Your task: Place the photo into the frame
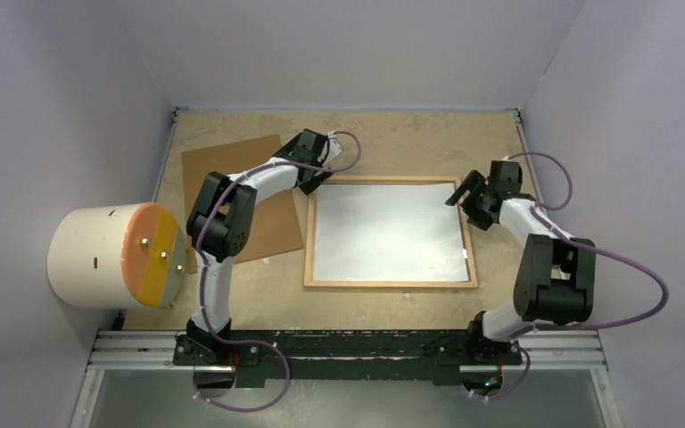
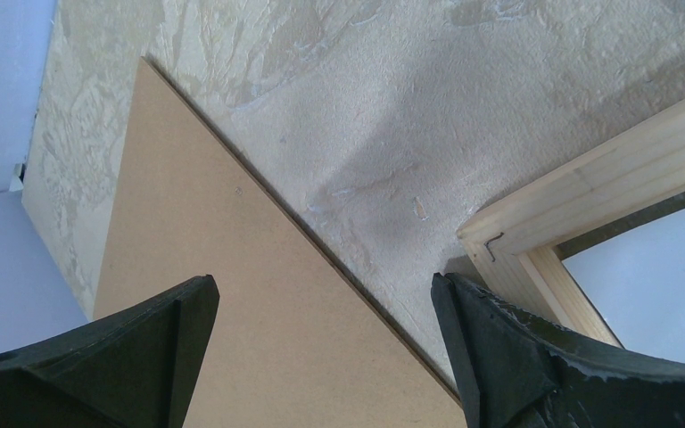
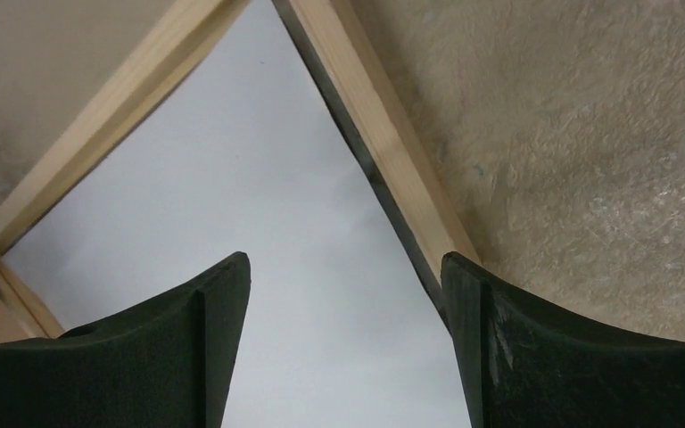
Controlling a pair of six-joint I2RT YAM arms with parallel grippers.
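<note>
A light wooden frame (image 1: pixel 383 283) lies mid-table with a white sheet (image 1: pixel 385 232) inside it; in the right wrist view a dark gap runs between the sheet (image 3: pixel 187 205) and the frame's right side (image 3: pixel 392 143). My left gripper hangs open over the frame's upper left corner and the brown board's edge, holding nothing. My right gripper is open above the frame's right side, over the sheet's edge, with nothing visible between its fingers.
A brown board (image 1: pixel 241 232) lies left of the frame, partly under the left arm. A white cylinder with a coloured face (image 1: pixel 98 259) stands at the far left. The table behind the frame is clear.
</note>
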